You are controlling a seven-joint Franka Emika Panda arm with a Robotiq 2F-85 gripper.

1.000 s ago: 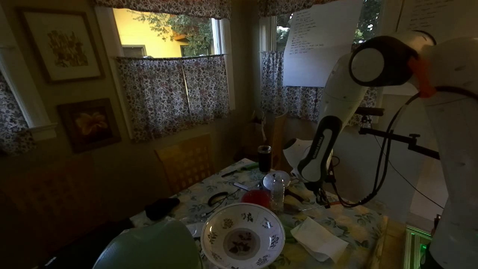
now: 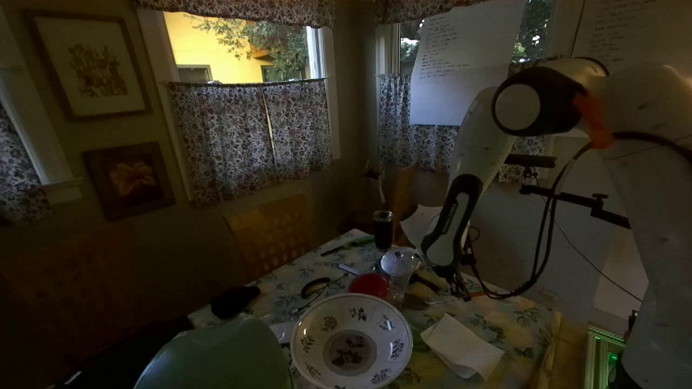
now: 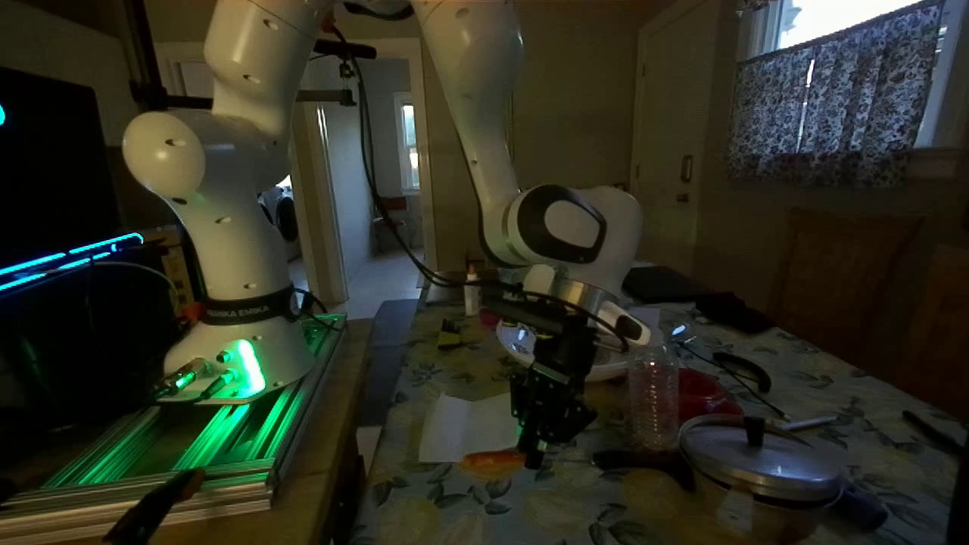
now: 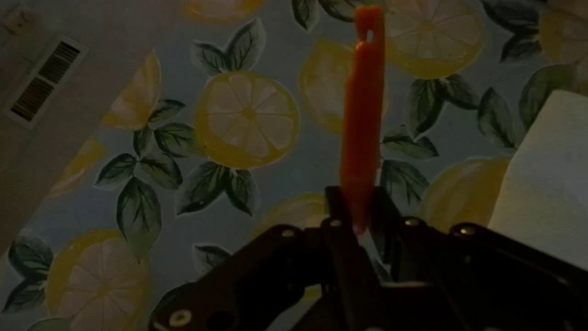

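My gripper is shut on the lower end of an orange handle (image 4: 362, 110), which sticks out past the fingers over the lemon-print cloth. The handle has a small hole near its far end. In exterior view 2 the gripper (image 3: 534, 445) hangs low over the table, with the orange handle (image 3: 493, 462) pointing left. A thin pale strip (image 2: 442, 301) extends from the other side of the gripper (image 2: 461, 292) in exterior view 1, towards a clear plastic bottle (image 2: 400, 280). Whether the strip touches the bottle, I cannot tell.
A white patterned bowl (image 2: 305, 330), a red bowl (image 2: 368, 285) and a lidded pot (image 3: 758, 463) crowd the table's middle. White paper (image 2: 459, 347) lies flat near the gripper. A dark-handled item (image 3: 640, 462) lies between gripper and pot. A glass of dark drink (image 2: 383, 230) stands behind.
In exterior view 1 the arm and gripper have shifted left, the orange handle with them. The bottle stood upright before and now looks blurred and tilted there.
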